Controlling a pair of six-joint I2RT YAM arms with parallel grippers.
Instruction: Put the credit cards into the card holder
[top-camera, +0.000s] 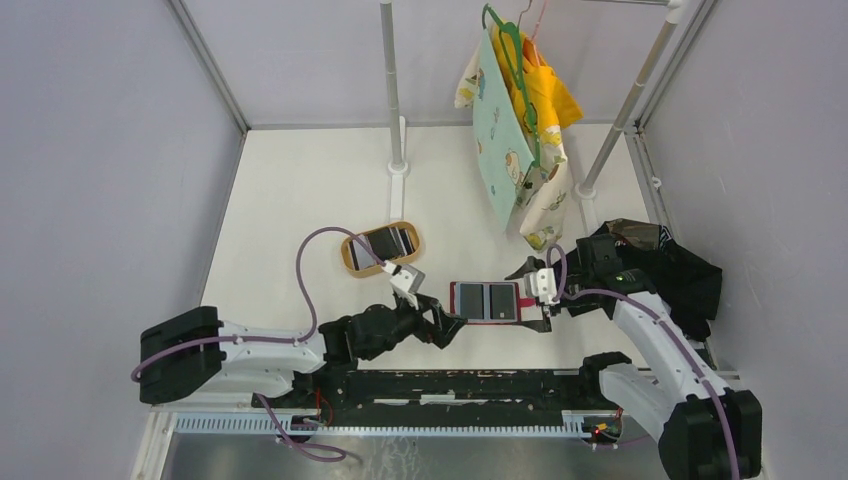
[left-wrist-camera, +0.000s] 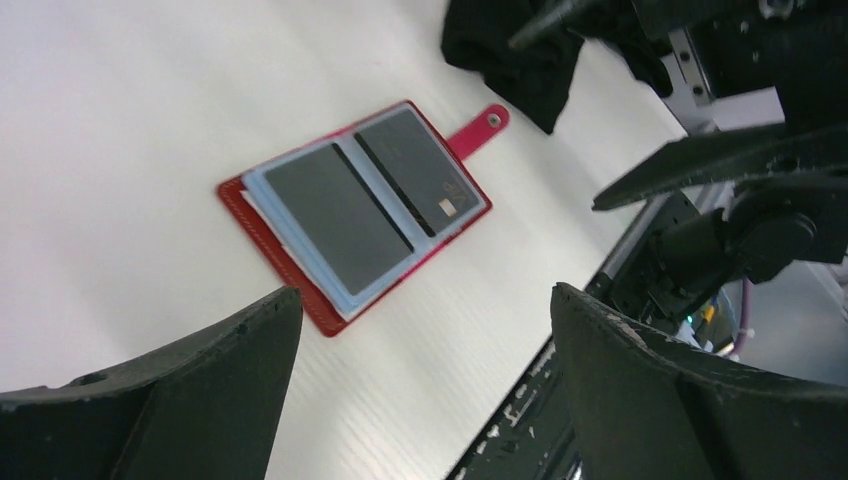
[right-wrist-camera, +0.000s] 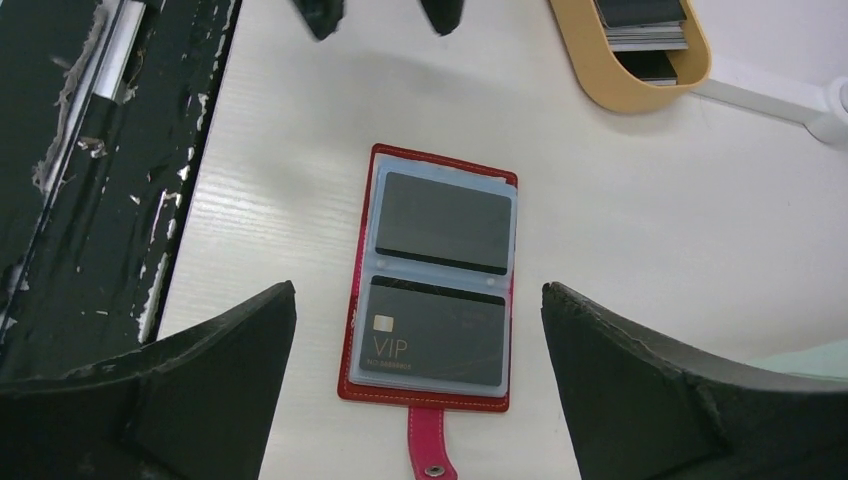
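A red card holder (top-camera: 485, 302) lies open on the table, with clear sleeves holding dark cards, one marked VIP (right-wrist-camera: 425, 340) beside its strap. A wooden box (top-camera: 362, 266) of more cards stands at the back left of it, also partly in the right wrist view (right-wrist-camera: 590, 70). My left gripper is open and empty, left of the holder with its fingers above the table. My right gripper is open and empty, hovering over the holder's strap end, its fingers either side of it.
A black cloth or bag (top-camera: 680, 280) lies at the right. Clothes on hangers (top-camera: 500, 140) hang at the back beside white poles (top-camera: 395, 80). The table's left part (top-camera: 270, 220) is clear. A dark edge (right-wrist-camera: 100, 190) runs along the front.
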